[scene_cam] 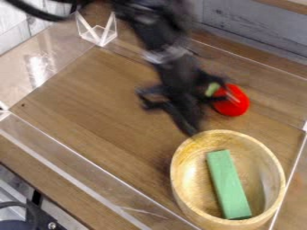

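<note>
A black robot arm hangs from the top of the view, blurred by motion, with its gripper (186, 112) just above and left of a wooden bowl (188, 189), clear of it. The blur hides whether the fingers are open or shut. A green rectangular block (227, 181) lies inside the bowl. A red object (234, 101) with a green part sits on the wooden board behind the gripper, to the right.
A white wire stand (99, 27) is at the back left. The left and middle of the board (96, 117) are bare. Clear edging runs along the board's front left.
</note>
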